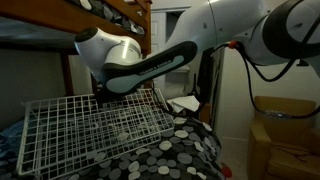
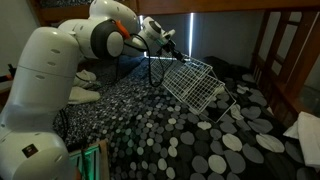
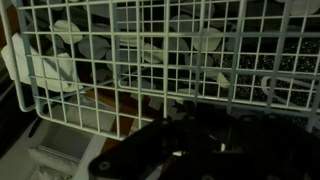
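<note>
A white wire rack (image 1: 95,130) stands tilted over a bed with a dark, grey-spotted cover. In the second exterior view the rack (image 2: 195,82) leans with its upper edge near my gripper (image 2: 174,48), which is small and dark there. White wires of the rack (image 3: 190,68) fill the upper part of the wrist view. Along the lower edge, my gripper appears as dark shapes against the rack's near wires. It looks shut on the rack's edge, though the dark image hides the exact contact. The white arm covers the gripper in the first exterior view.
The spotted bed cover (image 2: 150,135) spreads beneath the rack. Wooden bed posts (image 2: 290,45) rise on the far side. A brown armchair (image 1: 288,140) stands at the right, and a white cloth (image 2: 306,135) lies at the bed's right edge.
</note>
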